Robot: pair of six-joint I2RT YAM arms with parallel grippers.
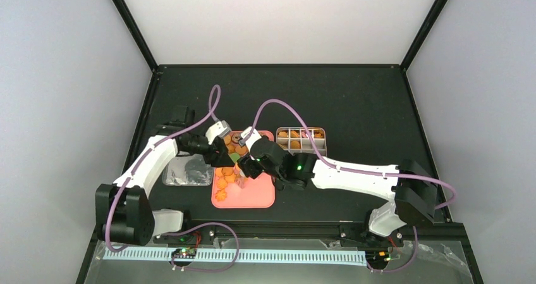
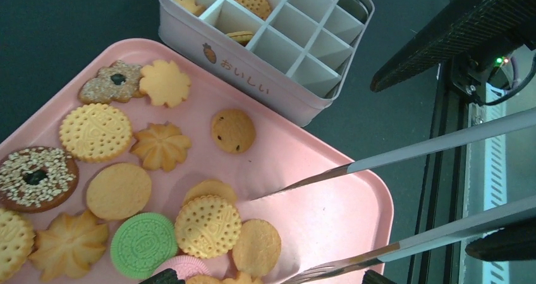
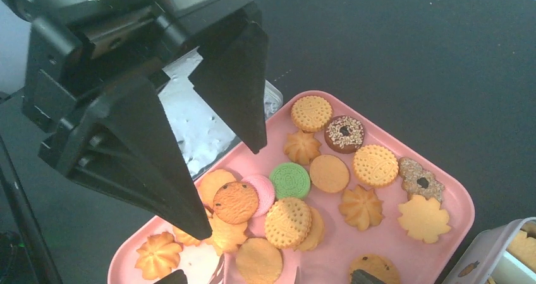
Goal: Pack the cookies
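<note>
The pink tray [image 1: 243, 200] bears several cookies, among them a green round one [image 2: 144, 246] and a nut-sprinkled chocolate ring [image 3: 344, 134]. My left gripper [image 1: 234, 164] hangs over the tray's left part. In the right wrist view its two fingers [image 3: 148, 164] stand apart with nothing between them. From the right, my right gripper [image 1: 241, 170] reaches over the tray, its fingers [image 2: 455, 31] spread in the left wrist view. Two thin metal strips [image 2: 411, 150] run between those fingers down toward the tray; whether the fingers touch them is unclear. The compartment box [image 2: 234, 69] holds some cookies.
A clear plastic container [image 1: 188, 171] stands left of the tray, under my left arm. The compartment box touches or nearly touches the tray's edge. Both grippers are close together over the tray. Open black table [image 1: 373, 107] lies behind and to the right.
</note>
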